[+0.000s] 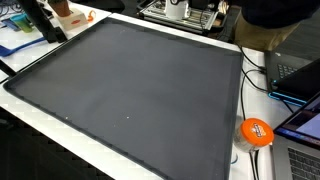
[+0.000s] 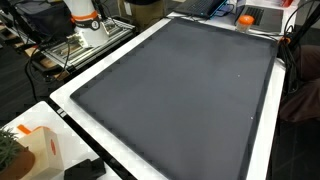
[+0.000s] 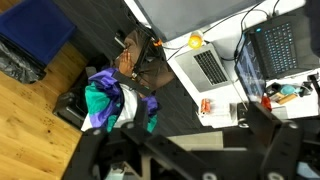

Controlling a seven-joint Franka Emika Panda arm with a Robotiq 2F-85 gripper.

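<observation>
My gripper shows only as dark, blurred shapes along the bottom of the wrist view. Its two sides stand apart, open, and I see nothing held between them. Neither exterior view shows the gripper. A large dark grey mat (image 1: 135,80) lies bare on the white table; its edge (image 3: 190,14) crosses the top of the wrist view. Beside one corner of the mat stands a small jar with an orange lid (image 1: 256,132), also visible as an orange-topped jar (image 2: 245,21) at the far edge in exterior view 2.
Laptops (image 1: 297,160) and black cables (image 1: 255,75) crowd the table edge near the jar. Potted plants (image 2: 12,150) and a white-and-orange box (image 2: 42,150) stand at the near left. The whole mat surface is free.
</observation>
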